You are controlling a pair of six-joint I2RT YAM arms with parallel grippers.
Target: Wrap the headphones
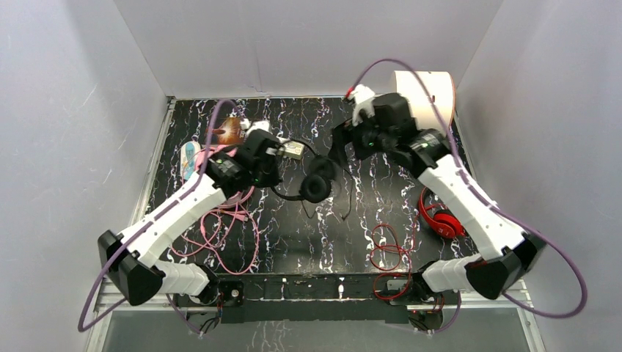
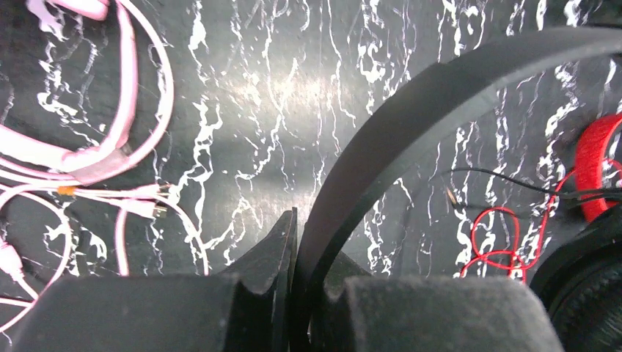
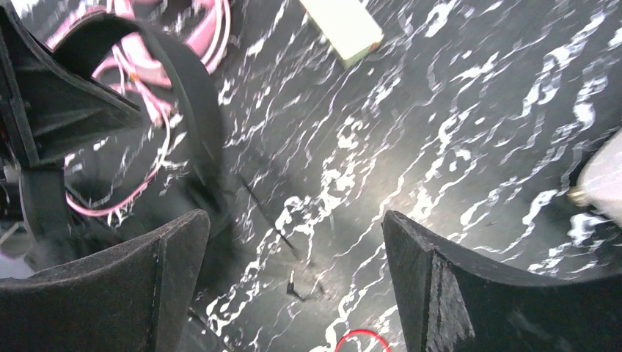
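Observation:
Black headphones [image 1: 315, 188] hang above the middle of the table, their ear cups toward the right. My left gripper is shut on the black headband [image 2: 411, 103], which curves up between its fingers in the left wrist view. To the right of the ear cups in the top view is my right gripper [image 1: 339, 143], open, with nothing between its fingers. In the right wrist view its fingers [image 3: 433, 286] stand wide apart over bare table, and the black headphones [image 3: 194, 103] are blurred at the left. A thin black cable [image 1: 348, 198] dangles below them.
Pink headphones [image 2: 110, 154] with a loose pink cable lie on the left. Red headphones [image 1: 444, 220] and their red cable [image 1: 389, 249] are on the right. A white cylinder [image 1: 433, 106] stands at the back right. A small pale box [image 1: 293, 149] is behind the black headphones.

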